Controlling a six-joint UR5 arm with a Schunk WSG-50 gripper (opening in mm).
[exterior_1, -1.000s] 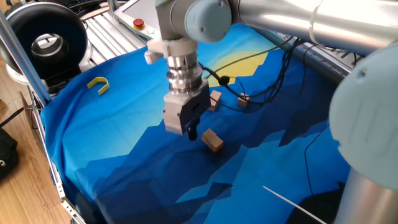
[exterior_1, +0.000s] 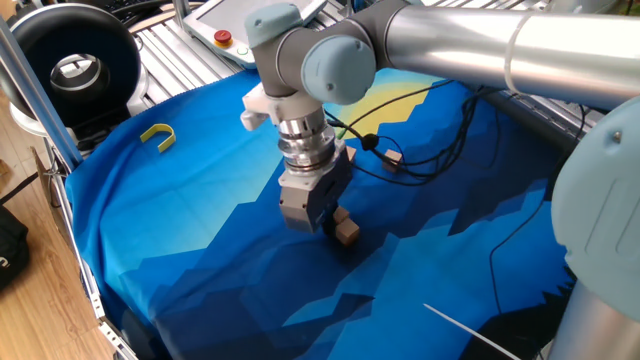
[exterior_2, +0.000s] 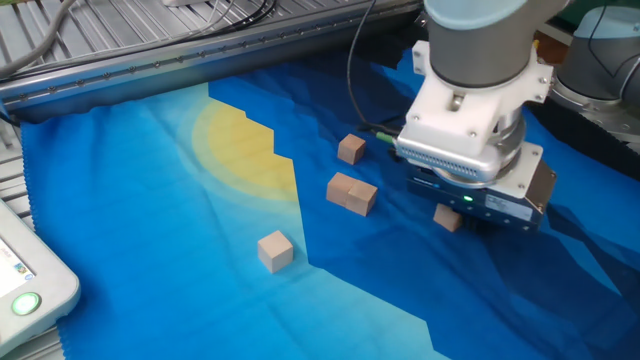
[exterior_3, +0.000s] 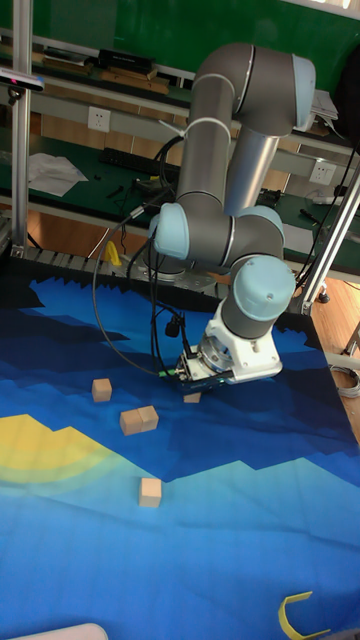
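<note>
My gripper is low over the dark blue part of the cloth, pointing down at a wooden block. In exterior view 1 a dark finger stands right against that block and covers part of it. Exterior view 2 shows the same block partly hidden under the gripper body; in exterior view 3 only a sliver of the block shows. The fingertips are mostly hidden, so whether the fingers are open or shut on the block cannot be told.
Two touching blocks, a single block and another block lie on the blue cloth. A yellow curved piece lies far off on the cloth. Black cables hang beside the arm.
My gripper has come down and shifted right in exterior view 1, from beside the wooden block to right at it. The yellow piece has stayed put.
</note>
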